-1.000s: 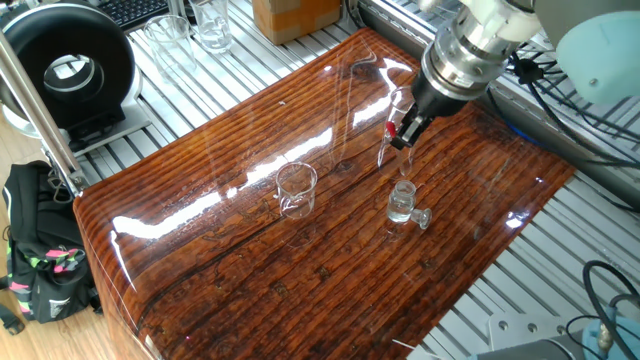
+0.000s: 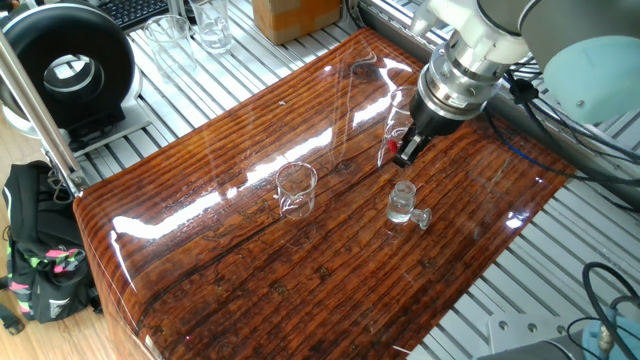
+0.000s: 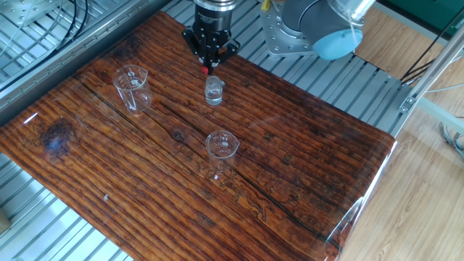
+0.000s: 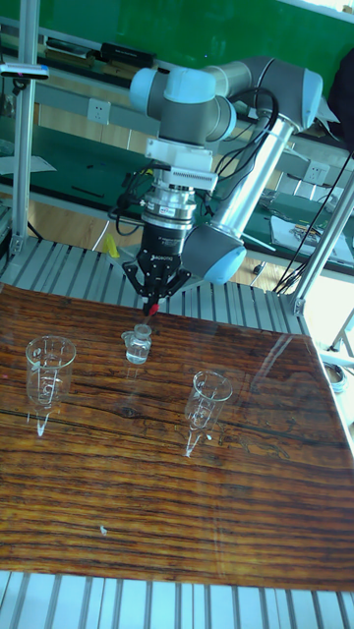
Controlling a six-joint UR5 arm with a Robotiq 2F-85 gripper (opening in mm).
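Observation:
My gripper [image 2: 404, 158] hangs above the table near a small clear glass bottle [image 2: 400, 207]. Its fingertips look drawn together, and the red bulb of a thin glass dropper is held between them. The fingertips hold a dropper by its red bulb. The bottle stands upright with clear liquid inside, and a glass stopper [image 2: 422, 218] lies beside its base. In exterior view 2 the gripper [image 3: 209, 70] is just behind and above the bottle [image 3: 213, 94], apart from it. Exterior view 3 has the gripper [image 4: 153, 309] above and slightly right of the bottle [image 4: 138, 349].
Two clear glass beakers stand on the glossy wooden table: one beaker [image 3: 222, 147] near the middle, another beaker [image 3: 133, 90] towards one side. More glassware [image 2: 170, 42] and a cardboard box [image 2: 296, 18] sit beyond the table. Much of the tabletop is bare.
In exterior view 1 my gripper has moved slightly down, closer to the bottle. The bottle, stopper and beakers have not moved.

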